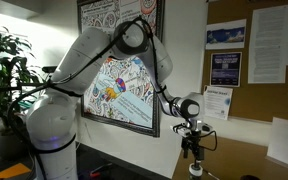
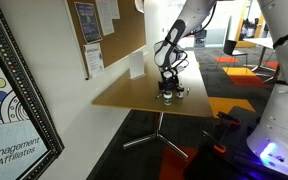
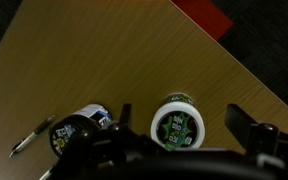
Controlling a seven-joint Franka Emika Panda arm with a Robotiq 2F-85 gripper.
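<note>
Below my gripper a white-rimmed round container [image 3: 178,124] with a green and dark top stands on the wooden table. Its top appears between the two open fingers, and nothing is gripped. To the left in the wrist view is a dark-lidded jar [image 3: 76,131] with a printed label, outside the fingers. A pen [image 3: 31,137] lies left of that jar. In the first exterior view the gripper [image 1: 191,151] points down over the table; the white container [image 1: 196,170] shows just beneath it.
The wooden table [image 2: 134,96] has much bare surface towards the wall. Its edge crosses the upper right of the wrist view, with dark floor and a red patch [image 3: 205,16] beyond. A white upright object [image 1: 285,142] stands by the wall.
</note>
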